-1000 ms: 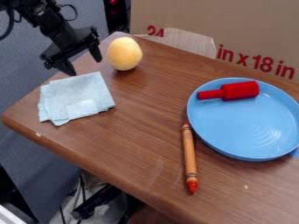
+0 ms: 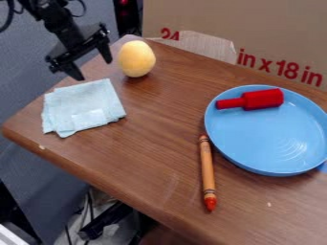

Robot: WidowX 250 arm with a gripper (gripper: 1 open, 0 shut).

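My black gripper [image 2: 90,69] hangs at the upper left, above and behind a pale blue folded cloth [image 2: 82,109], its fingers apart with nothing visible between them. A yellow round object [image 2: 137,58] sits just right of the gripper at the back left of the table. On the right, a red cylinder with a handle [image 2: 259,99] rests in a blue plate [image 2: 266,144]. An orange crayon [image 2: 207,175] lies left of the plate.
The wooden table [image 2: 141,172] has clear space in its middle and front. A cardboard box [image 2: 243,33] stands behind it. The table's left edge drops to a grey surface below.
The gripper is now near where it was a second ago. The objects on the table look unmoved.
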